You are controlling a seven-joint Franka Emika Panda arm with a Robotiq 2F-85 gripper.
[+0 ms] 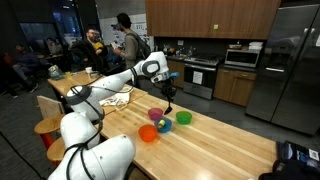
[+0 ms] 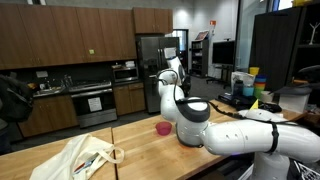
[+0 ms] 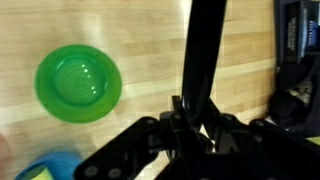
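A dark, long, flat-looking object [image 3: 206,45] runs from the top of the wrist view down to my gripper, which is shut on it. In exterior view 1 my gripper [image 1: 169,98] hangs above the table by the bowls, pointing down. The green bowl [image 3: 78,83] lies left of it in the wrist view, apart from it. At the lower left a blue bowl [image 3: 58,165] is partly cut off, with a yellow object [image 3: 40,173] in it. Exterior view 1 also has a pink bowl [image 1: 155,114] and an orange bowl [image 1: 148,132].
The wooden table [image 1: 215,150] is clear to the right of the bowls. A black container with items [image 3: 300,60] borders the wrist view's right side. White cloth [image 2: 80,160] lies at one table end in exterior view 2.
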